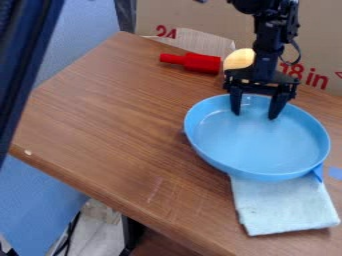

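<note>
My black gripper [255, 101] reaches down over the back rim of a large light-blue bowl [255, 145] at the right of the table, its fingertips at or inside that rim. Whether anything is between the fingers is hard to tell. A pale folded cloth [283, 210] lies under the front of the bowl, with a bit of blue showing at its upper right edge.
A red cylinder [191, 61] lies at the back, beside a yellow object [239, 58] partly behind the arm. A cardboard panel stands behind. The wooden table [100, 120] is clear on the left, with an edge at front left.
</note>
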